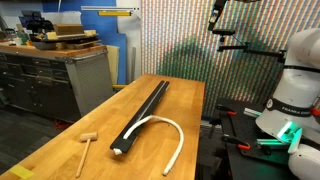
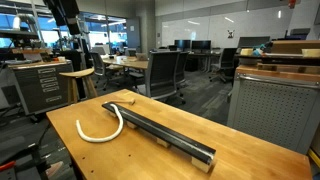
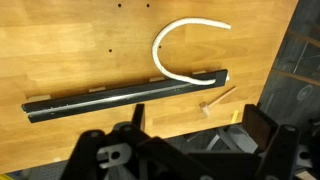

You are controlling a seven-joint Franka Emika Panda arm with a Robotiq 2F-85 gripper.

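Observation:
A long black rail or channel (image 1: 146, 112) lies on the wooden table (image 2: 240, 140). The curved white hose (image 3: 157, 46) rests beside it, with one end lying at or over the end of the rail; the rest bends out onto the bare wood. A mallet with a light wooden head (image 1: 88, 136) lies apart from both, near that same end. High above the table, my gripper is open, with nothing between its widely spread fingers. Exterior view 1 shows the gripper (image 1: 215, 17) near the top edge.
Wide areas of the tabletop are clear on either side of the rail. A metal workbench (image 1: 75, 85) stands behind the table in exterior view 1. Office chairs (image 2: 163, 72) and desks fill the background. Yellow tape (image 1: 20, 172) marks a table corner.

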